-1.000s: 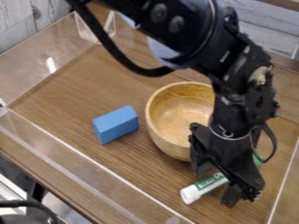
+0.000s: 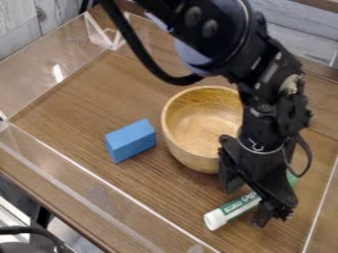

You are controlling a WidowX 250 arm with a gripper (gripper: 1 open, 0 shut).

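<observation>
My black gripper [image 2: 254, 188] is low at the right of the camera view, its fingers down over a white and green cylindrical object [image 2: 224, 212] that lies slanted on the wooden table. The fingers hide the middle of this object, so I cannot tell whether they grip it. A yellow bowl [image 2: 192, 119] sits just behind the gripper, partly hidden by the arm.
A blue block [image 2: 129, 140] lies left of the bowl. The table [image 2: 66, 119] is mostly clear on the left, bordered by a clear plastic rim. A white wall stands at the back.
The gripper and arm have shifted very slightly; the white and green object stays in about the same place.
</observation>
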